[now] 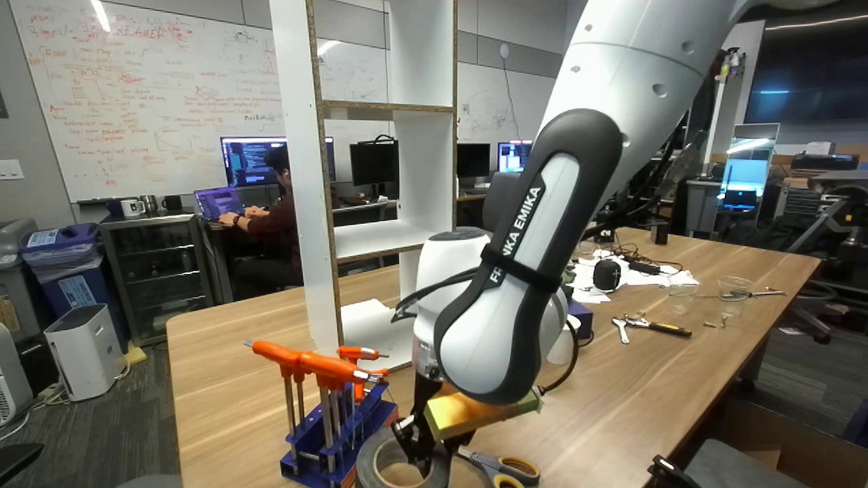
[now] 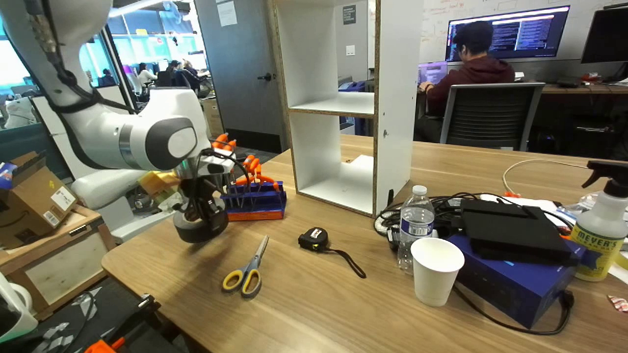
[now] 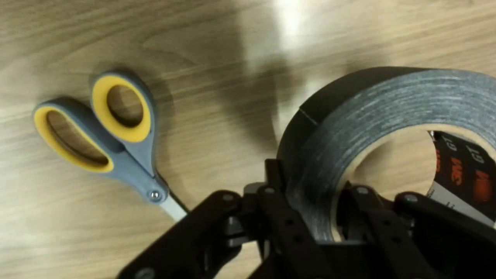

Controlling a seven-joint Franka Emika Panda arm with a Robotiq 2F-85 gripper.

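Note:
A roll of black tape [image 3: 395, 102] fills the right of the wrist view, its cardboard core marked 3M. My gripper is shut on the wall of the roll, one finger [image 3: 274, 179] outside it and the other inside the core. In exterior view 2 the tape roll [image 2: 200, 228] hangs tilted just above the table, under my gripper [image 2: 203, 213]. Grey and yellow scissors [image 3: 139, 155] lie on the tabletop beside the roll; in exterior view 2 the scissors [image 2: 247, 273] show whole, slightly parted at the handles.
A blue rack of orange-handled hex keys [image 2: 256, 200] stands close behind the roll. The white shelf [image 2: 394, 117] rises farther back. A tape measure [image 2: 315, 238], a bottle [image 2: 416, 226] and a paper cup [image 2: 435, 270] occupy the table; its front middle is clear.

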